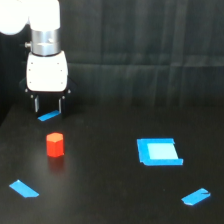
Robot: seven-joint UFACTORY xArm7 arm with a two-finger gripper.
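Observation:
A red-orange block [55, 145] rests on the dark table in the left part of the camera view. My gripper [48, 104] hangs at the upper left, behind and above the block, fingers pointing down. Its two dark fingers stand apart, and nothing shows between them. The block is clear of the gripper. Over on the right lies a white square bordered with blue tape [146, 150], with nothing on it.
Strips of blue tape mark the table: one at the front left [24, 188], another at the front right [196, 197]. A third strip [49, 115] lies below the gripper. Dark curtain [140, 55] closes off the back. Between block and square the table is bare.

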